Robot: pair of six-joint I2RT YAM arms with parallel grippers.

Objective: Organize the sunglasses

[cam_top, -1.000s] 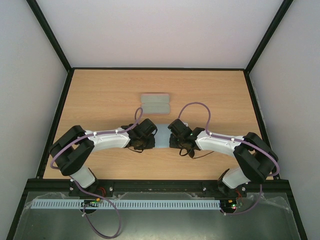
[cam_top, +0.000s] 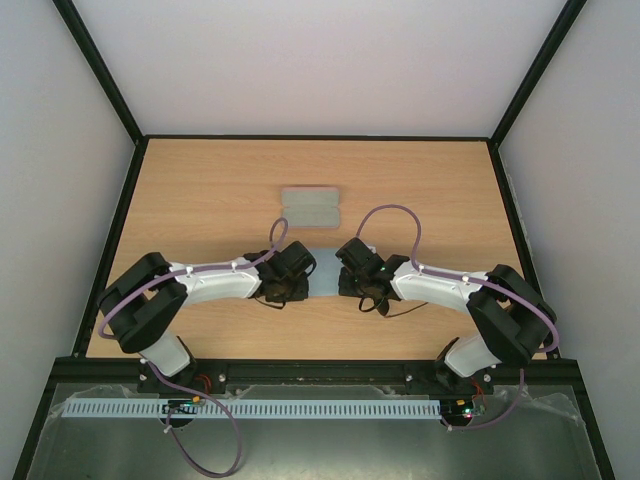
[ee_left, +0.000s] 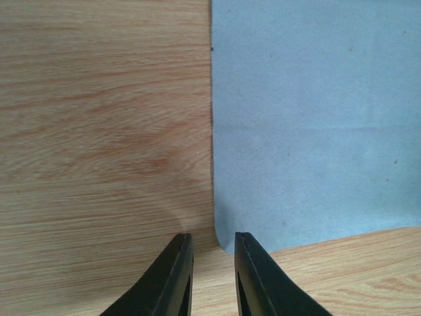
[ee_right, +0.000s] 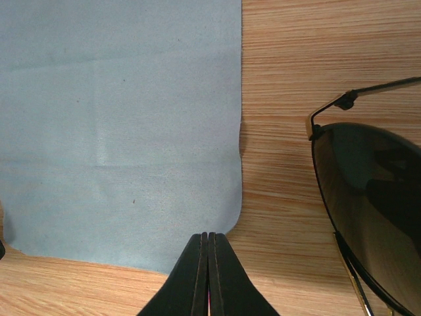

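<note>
A light blue cloth lies flat between the two grippers. My left gripper is open a little, its fingertips at the cloth's lower left corner, which shows between them. My right gripper is shut, nothing showing between its fingers, over the cloth's lower edge near a corner. Dark sunglasses with thin metal frames lie right of the cloth in the right wrist view; in the top view they are partly hidden by the right arm. A grey-green case stands behind the cloth.
The wooden table is clear at the back and on both sides of the case. Both arms reach inward along the front half, and dark rails border the table.
My left gripper has shifted very slightly toward the front of the table. The right arm, cloth and case show no visible change.
</note>
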